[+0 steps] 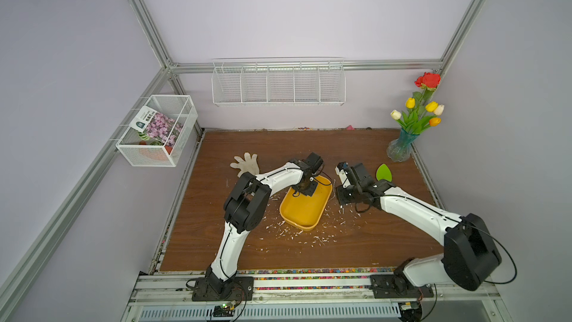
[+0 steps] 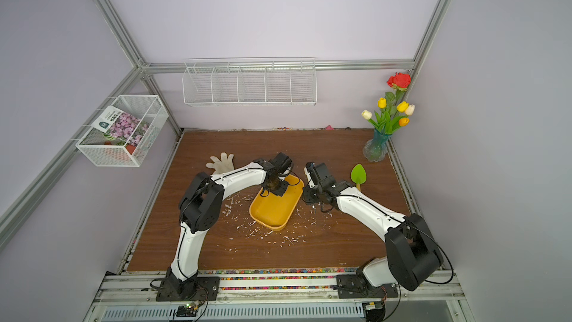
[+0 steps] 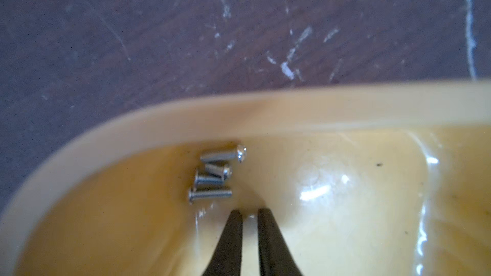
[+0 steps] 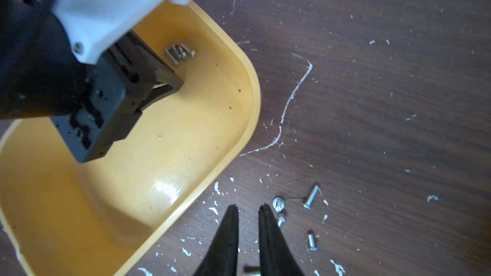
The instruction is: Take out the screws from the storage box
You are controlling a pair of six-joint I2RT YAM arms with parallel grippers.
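The yellow storage box [image 1: 305,210] sits mid-table, turned at an angle. Several silver screws lie bunched on its floor by a rounded corner, and the right wrist view shows the same cluster [image 4: 180,52]. My left gripper reaches into the box beside the cluster, its fingers nearly together; a tiny bright spot shows between them, too small to name. Outside the box, over the table on its right, my right gripper has its fingers parted. Loose screws lie on the wood near it, including a shorter one [image 4: 311,241].
White scratches and flecks mark the wood round the box. A pale glove [image 1: 246,164] lies at the back left, a green leaf-shaped piece [image 1: 383,172] at the right, near a glass vase of flowers [image 1: 400,146]. The table's front is clear.
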